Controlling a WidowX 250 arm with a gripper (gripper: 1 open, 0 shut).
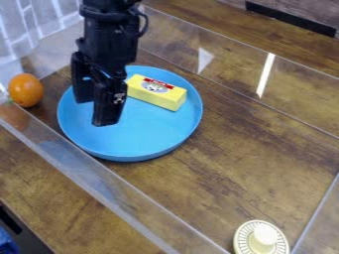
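Observation:
My black gripper (98,91) hangs over the left half of a blue plate (130,134), open, with its fingers pointing down. A yellow box (161,95) with a red-and-white label rests on the plate's back right, to the right of the gripper. The gripper hides part of the plate.
An orange round object (24,89) sits left of the plate. A cream round object (261,238) lies at the front right. The wooden table (259,129) is otherwise clear to the right. Clear panels run along the left and front.

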